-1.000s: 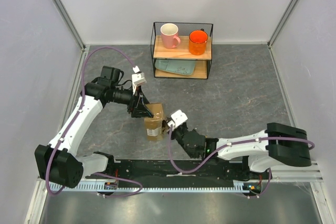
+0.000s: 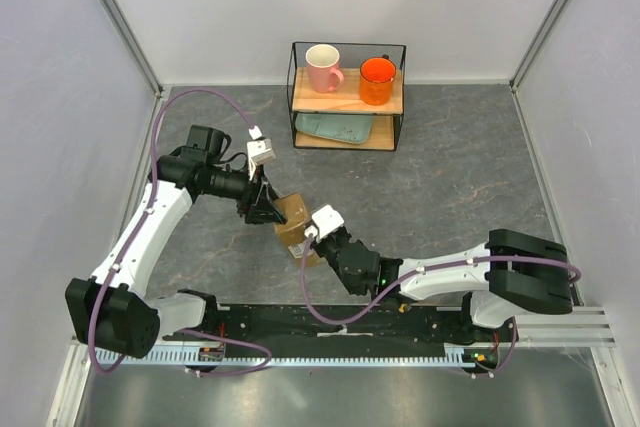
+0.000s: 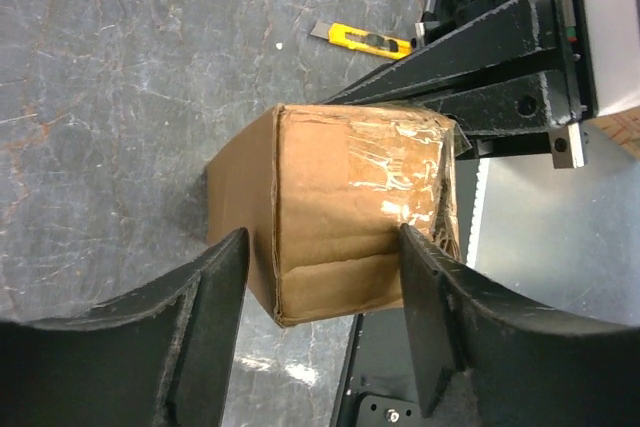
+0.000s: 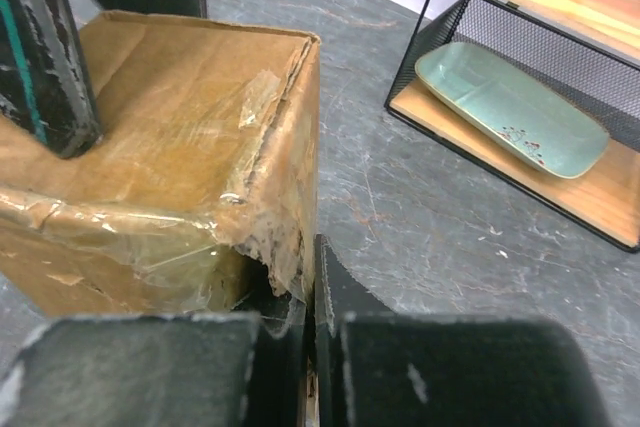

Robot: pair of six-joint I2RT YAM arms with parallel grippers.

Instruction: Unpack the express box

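Note:
The brown taped cardboard box [image 2: 293, 226] is tilted in the middle of the table, a torn gap in one side. My left gripper has its fingers apart at the box [image 3: 335, 177], one along its left side and one over its front face; whether they pinch it cannot be made out. In the right wrist view a left finger [image 4: 50, 57] lies over the top of the box [image 4: 170, 117]. My right gripper, shut, has its fingertips at the torn edge, partly hidden by cardboard. The box's contents are hidden.
A yellow utility knife [image 3: 362, 40] lies near the right arm. The rack [image 2: 348, 105] at the back holds a pink mug [image 2: 323, 68], an orange mug [image 2: 377, 80] and a green tray [image 2: 336, 127]. The table's right side is clear.
The right gripper is further left than before. The box has tilted and swung round, and the left gripper has shifted slightly left.

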